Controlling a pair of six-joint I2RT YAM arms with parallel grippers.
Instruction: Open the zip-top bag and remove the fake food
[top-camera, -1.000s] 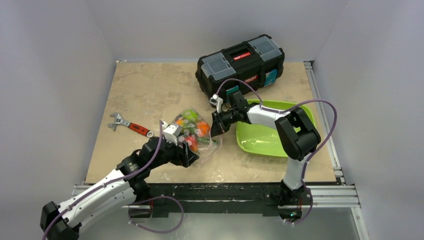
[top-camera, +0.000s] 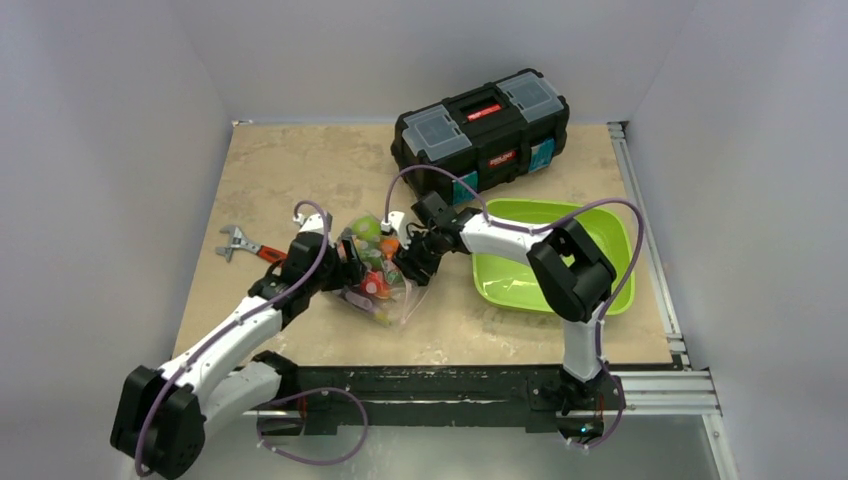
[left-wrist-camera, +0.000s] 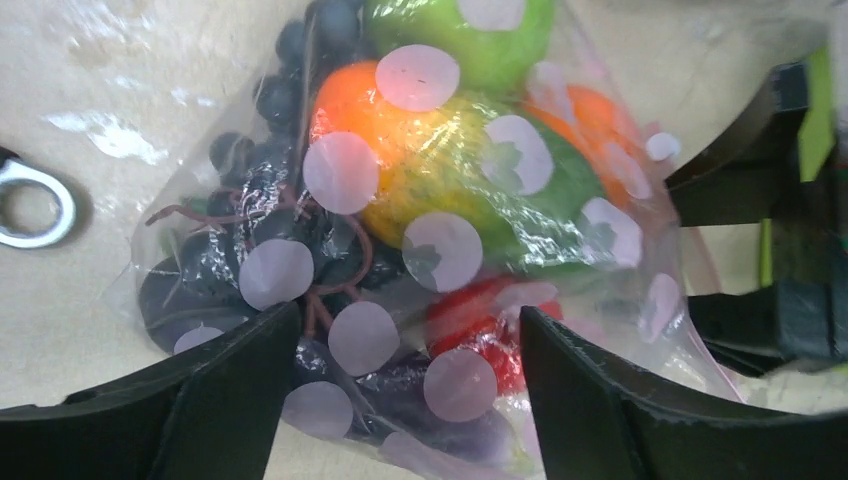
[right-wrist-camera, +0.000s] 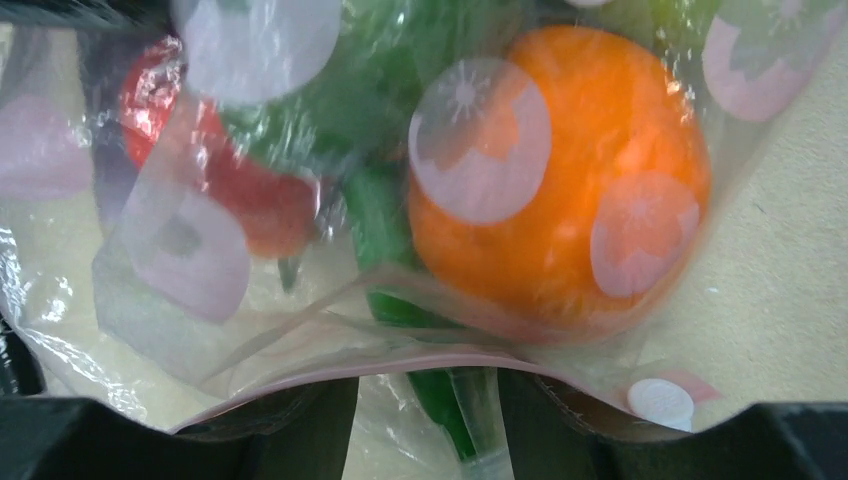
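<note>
On the table lies a clear bag (top-camera: 363, 287) with pale dots, filled with fake food. Through the film in the left wrist view show dark grapes (left-wrist-camera: 215, 270), an orange and green piece (left-wrist-camera: 440, 150) and a red piece (left-wrist-camera: 480, 325). An orange fruit (right-wrist-camera: 570, 190) and a green piece (right-wrist-camera: 410, 310) show in the right wrist view. My left gripper is part open over the bag's left side, its fingers apart. My right gripper stands open at the bag's right edge, where the mouth's rim crosses above its fingers. Whether film lies between them I cannot tell.
To the right sits an empty green bin (top-camera: 515, 285). A black toolbox (top-camera: 480, 130) stands at the back. An adjustable wrench (top-camera: 245, 242) lies left of the bag, near my left arm. Bare table spreads in front of the bag.
My left gripper has moved up and away from the front, over the bag's left side. My right gripper has moved left to the bag, which has shifted slightly left.
</note>
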